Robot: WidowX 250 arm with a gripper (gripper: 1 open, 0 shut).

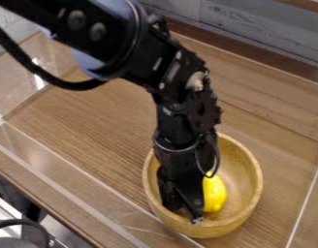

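My gripper (185, 201) reaches down from the top left into a tan bowl (242, 208) at the lower middle of the camera view. Its fingertips are low inside the bowl, toward the near left part. A yellow object (215, 194) lies in the bowl just right of the fingers, partly hidden behind them. The dark fingers overlap one another, and I cannot see whether anything is between them.
The wooden table (84, 126) is clear to the left and behind the bowl. A light wall runs along the back. A dark cable lies at the lower left edge.
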